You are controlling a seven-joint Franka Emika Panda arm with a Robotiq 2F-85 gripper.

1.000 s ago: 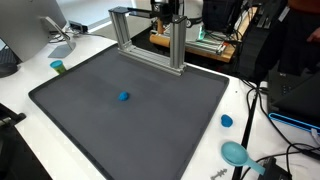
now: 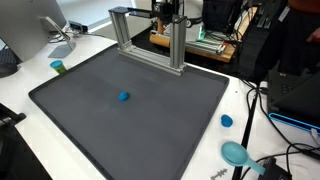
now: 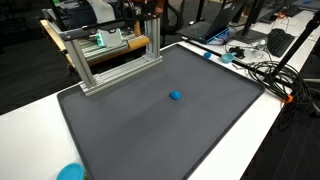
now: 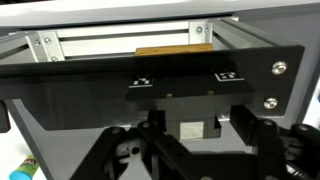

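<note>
In the wrist view, my gripper is at the front of a drawer-like unit with a long black front bar (image 4: 85, 82). Dark parts, a black block with two small marker tags among them, overlap the bar's middle, so the contact between fingers and bar is hidden. A pale square patch shows between the dark finger shapes, and whether the fingers are closed on anything is unclear. Inside the unit, behind the bar, lies a flat wooden piece (image 4: 175, 50). Exterior view 1 shows the metal-framed unit (image 2: 150, 58) at the mat's back edge, the gripper barely distinguishable there.
A small blue object (image 2: 123, 96) lies on the dark grey mat (image 2: 130, 130). Off the mat are a green-and-blue cup (image 2: 58, 67), another blue piece (image 2: 226, 121) and a turquoise ladle-like item (image 2: 238, 155). Cables run along the right side. Most of the mat is clear.
</note>
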